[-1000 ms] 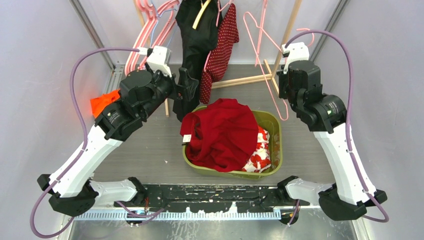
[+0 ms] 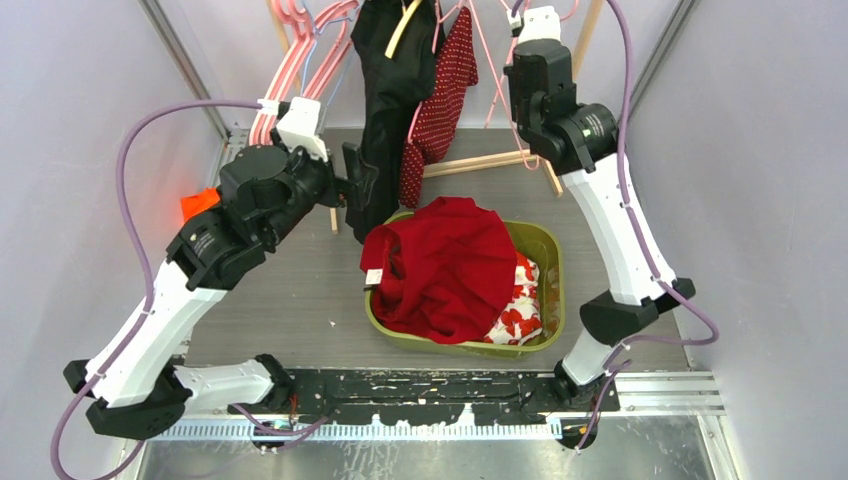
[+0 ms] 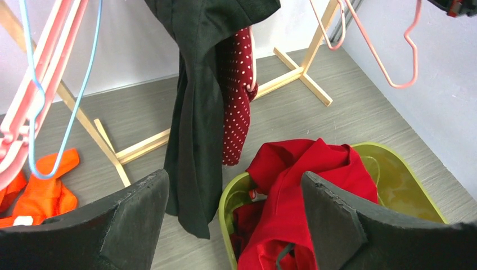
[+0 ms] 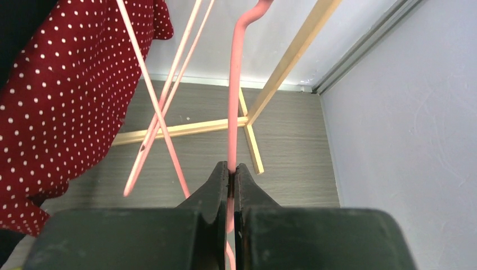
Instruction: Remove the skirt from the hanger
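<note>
My right gripper is shut on a pink hanger (image 4: 234,73), raised at the upper right of the top view among other hangers. My left gripper is part open with nothing between its fingers, in front of hanging black cloth (image 3: 194,124) and red dotted cloth (image 3: 236,124). A crumpled red garment (image 2: 440,270) lies in the green basket (image 2: 553,290) below. Which piece is the skirt, I cannot tell.
Pink and blue hangers (image 3: 39,79) hang at the left. An orange cloth (image 3: 50,197) lies on the floor. The wooden rack (image 2: 475,162) stands at the back, with walls on both sides.
My right arm has moved toward the back and slightly left, taking the pink hanger with it. My left arm has shifted slightly leftward.
</note>
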